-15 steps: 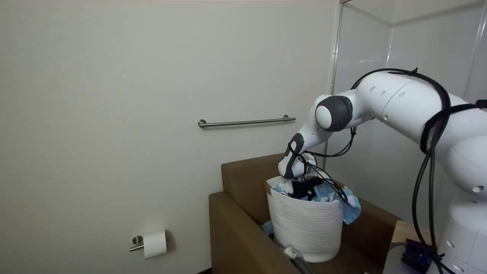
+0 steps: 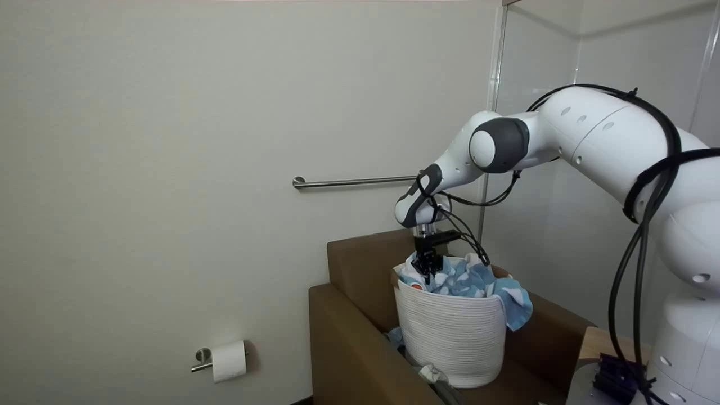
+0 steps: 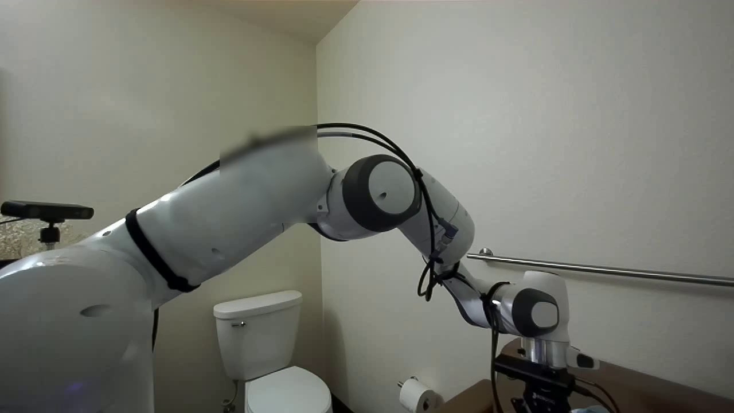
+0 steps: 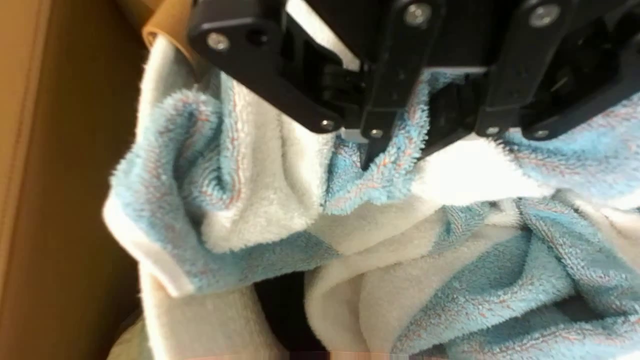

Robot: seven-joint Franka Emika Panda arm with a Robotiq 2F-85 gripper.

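A blue and white towel (image 2: 466, 277) fills the top of the white woven basket (image 2: 450, 337), and one corner of it hangs over the basket's right side. At the basket's left rim, my gripper (image 2: 426, 275) points down into the cloth. In the wrist view the gripper is shut on the towel (image 4: 375, 186), with a blue fold bunched between its fingers. Loose folds spread below and to the left, draped at the basket's edge. Exterior view 2 cuts off the gripper's fingertips at the bottom.
The basket stands on a brown armchair (image 2: 368, 351), whose arms rise on both sides. Behind it a metal grab bar (image 2: 358, 181) runs along the wall. A toilet paper roll (image 2: 229, 361) hangs at lower left. Some other cloth (image 2: 432, 374) lies beside the basket.
My gripper has risen from down inside the basket and shifted left in exterior view 1. Towel folds have come up with it and bulge above the left rim.
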